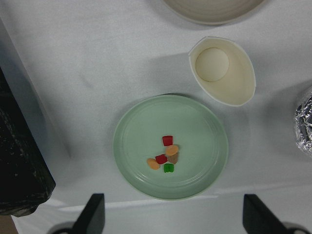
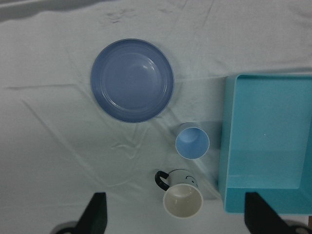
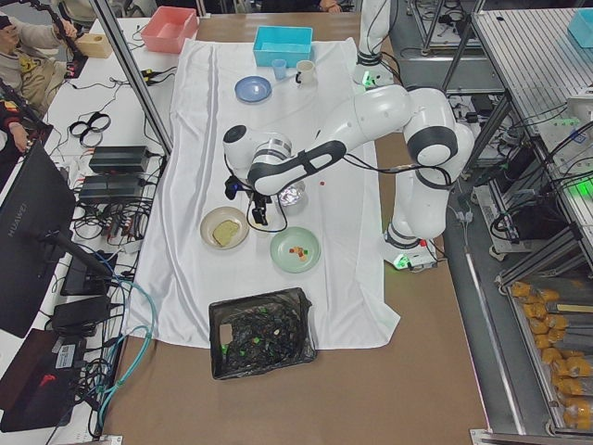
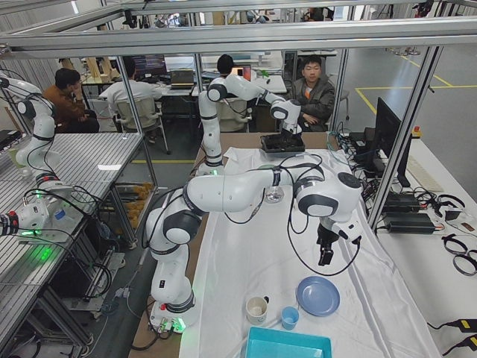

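My left gripper (image 3: pixel 255 206) hangs open over the middle of the cloth, above a green plate (image 1: pixel 146 122) with several small red, orange, brown and green pieces. A white paper cup (image 1: pixel 224 83) stands by that plate, beside a foil-covered object (image 1: pixel 304 122). A beige plate (image 3: pixel 210 219) holds something yellow. My right gripper (image 4: pixel 332 242), also open, is over the other end, above a blue plate (image 2: pixel 131 83), a blue cup (image 2: pixel 191 144), a mug (image 2: pixel 183 200) and a teal bin (image 2: pixel 263 136). Neither gripper has anything visible between its fingers.
A black bag-lined bin (image 3: pixel 262 334) sits at the cloth's edge near the green plate. A monitor (image 3: pixel 32 241) and cables crowd the side table. The white cloth (image 2: pixel 48 146) has bare room between the two groups of dishes.
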